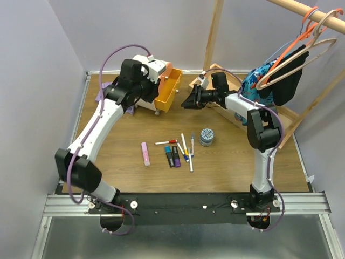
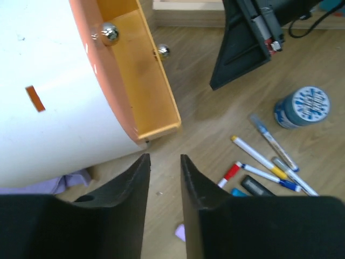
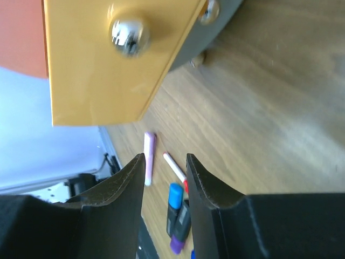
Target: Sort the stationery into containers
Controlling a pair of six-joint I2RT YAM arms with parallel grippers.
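Observation:
On the table's middle lie a pink-lilac stick, a red-capped marker, a blue-capped black marker, a purple-capped black marker, a yellow-capped marker and a few slim pens. A yellow drawer, empty where visible, juts from the rounded white box. Over that box hovers my left gripper, its fingers parted and nothing between them. My right gripper also has parted, empty fingers; it is right of the drawer, above bare table.
A round blue-and-white tin stands right of the pens. At the right is a wooden rack with hangers and clothes. Purple cloth lies behind the left arm. The front of the table is clear.

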